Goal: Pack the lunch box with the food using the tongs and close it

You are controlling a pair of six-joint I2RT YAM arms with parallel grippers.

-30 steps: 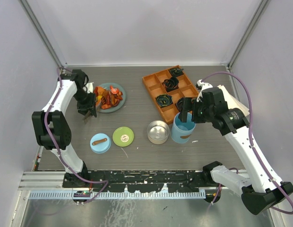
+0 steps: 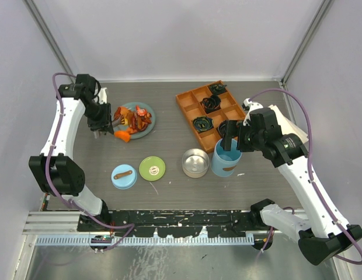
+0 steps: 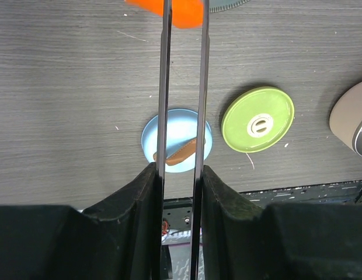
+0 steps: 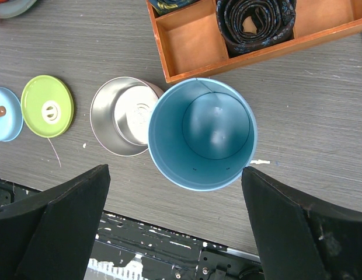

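A grey-blue plate [image 2: 146,125] of orange and red food sits at the back left. My left gripper [image 2: 108,123] is over its left edge; in the left wrist view an orange piece [image 3: 147,6] shows by its long tongs-like fingers, and whether it is held is unclear. Nearer lie a light blue lid [image 2: 124,182] with a brown strip and a green lid [image 2: 152,163]. A steel container [image 2: 195,169] stands beside a blue cup [image 2: 225,167]. My right gripper is open above the cup, empty.
An orange compartment tray [image 2: 191,111] with dark rolled items stands at the back right, with a pale stack [image 2: 286,122] behind the right arm. The table's left middle is clear.
The left arm has risen and shifted toward the back left. An orange piece now shows more clearly at the plate's near-left edge below the gripper. The right arm is unchanged.
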